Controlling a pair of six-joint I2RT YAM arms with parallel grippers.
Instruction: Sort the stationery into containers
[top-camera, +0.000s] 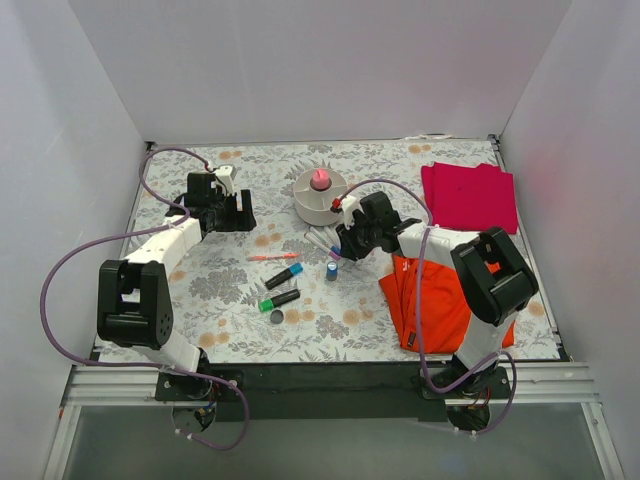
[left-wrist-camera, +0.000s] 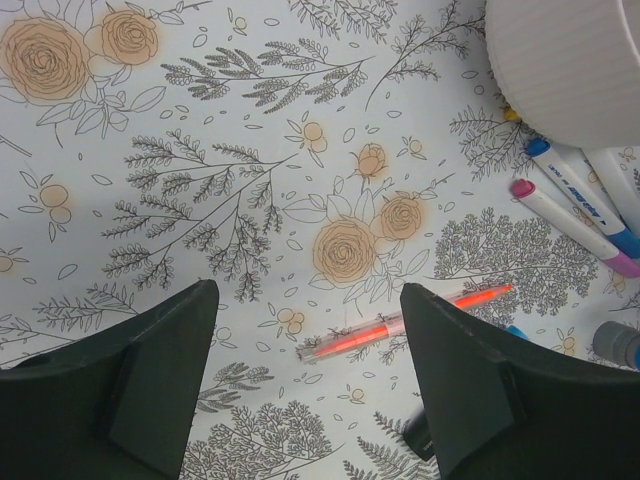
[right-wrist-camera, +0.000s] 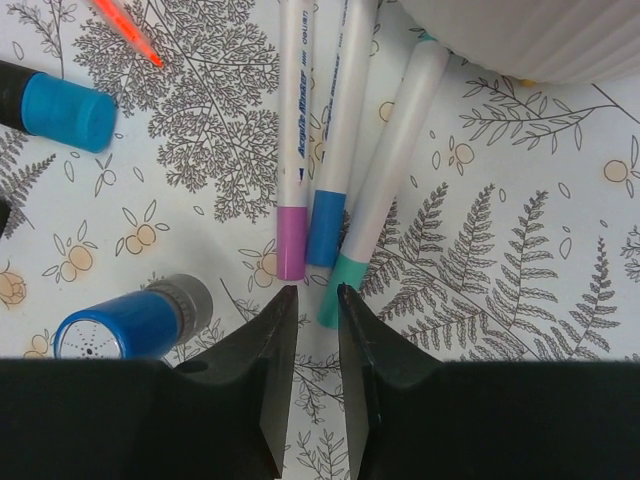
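Note:
Three slim markers lie side by side below the white container (top-camera: 318, 200): a purple-capped marker (right-wrist-camera: 292, 130), a blue-capped marker (right-wrist-camera: 345, 110) and a teal-capped marker (right-wrist-camera: 385, 185). My right gripper is partly open by a narrow gap, its fingertips close to the teal cap; no marker shows clearly between them. An orange pen (top-camera: 273, 257) rests farther left. Two thick black markers, one with a blue cap (top-camera: 284, 276) and one with a green cap (top-camera: 279, 300), are near a blue bottle (top-camera: 332, 271). Over bare cloth at left, my left gripper stands wide open and empty.
A pink object (top-camera: 320, 180) sits in the container's middle. Red folded cloth (top-camera: 470, 197) and an orange-red fabric (top-camera: 402, 300) cover the right side. A small grey round item (top-camera: 276, 317) lies near the green-capped marker. The front left is clear.

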